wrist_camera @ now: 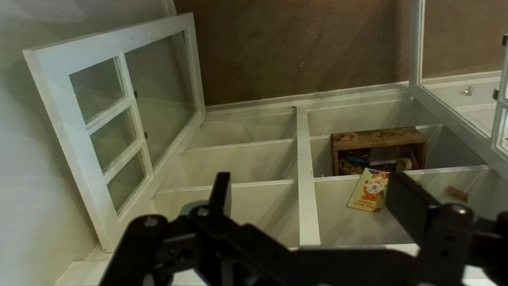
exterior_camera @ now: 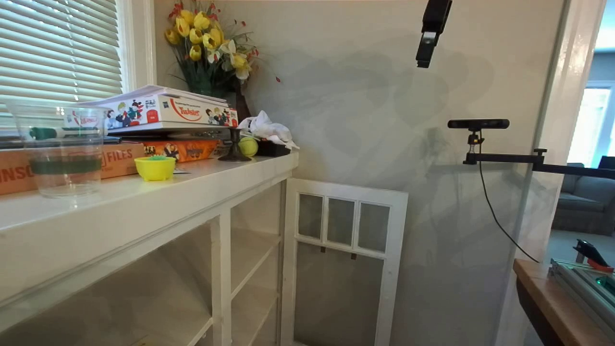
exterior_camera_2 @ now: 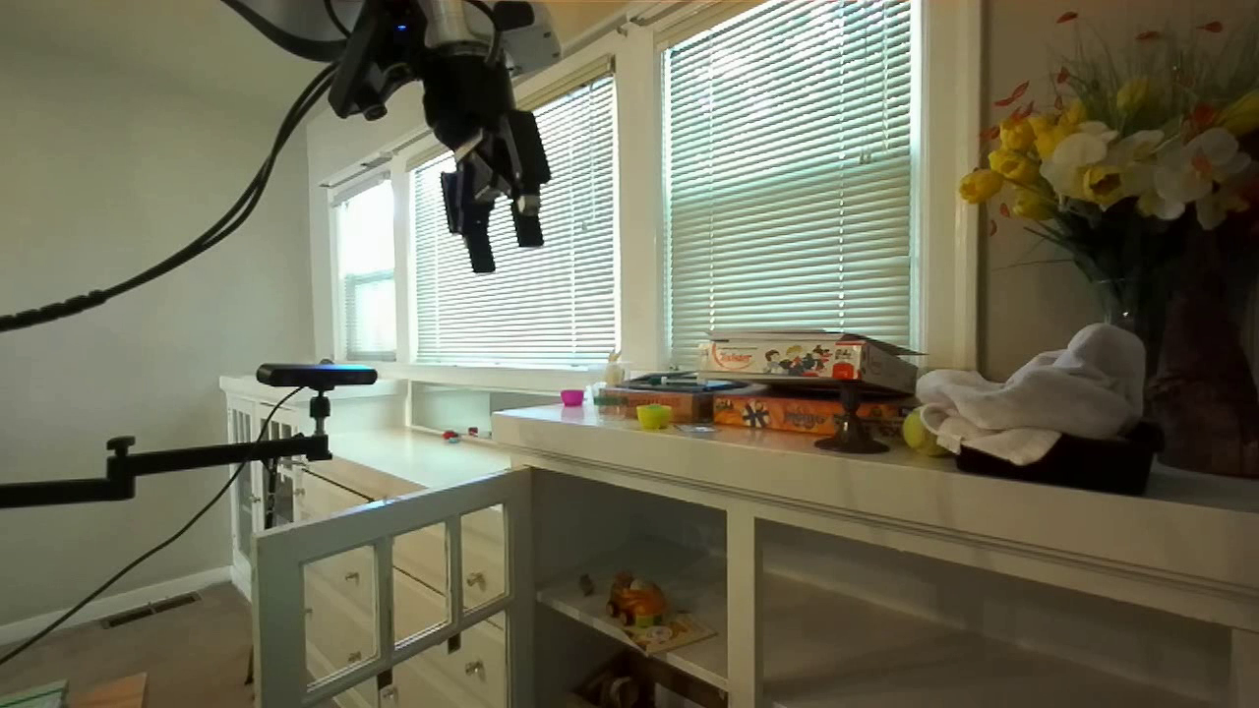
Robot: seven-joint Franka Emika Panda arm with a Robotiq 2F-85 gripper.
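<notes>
My gripper (exterior_camera_2: 508, 250) hangs high in the air in front of the windows, its fingers open and nothing between them. In exterior view 1 only a finger end (exterior_camera: 425, 52) shows against the wall. From the wrist view, the two dark fingers (wrist_camera: 220, 195) stand wide apart, with the open white cabinet (wrist_camera: 308, 209) beyond them. On its shelves lie a yellow card (wrist_camera: 369, 190) and a wooden box (wrist_camera: 376, 138) with small things inside. An orange toy (exterior_camera_2: 637, 600) sits beside the card in exterior view 2.
The cabinet door (exterior_camera: 398, 230) stands swung open. Along the countertop (exterior_camera: 230, 179) are a clear cup (exterior_camera: 66, 179), a yellow bowl (exterior_camera: 155, 169), game boxes (exterior_camera: 190, 110), a dark candlestick (exterior_camera: 234, 147), a tennis ball (exterior_camera: 248, 146), white cloth (exterior_camera: 268, 128) and flowers (exterior_camera: 210, 40). Several shelves are empty.
</notes>
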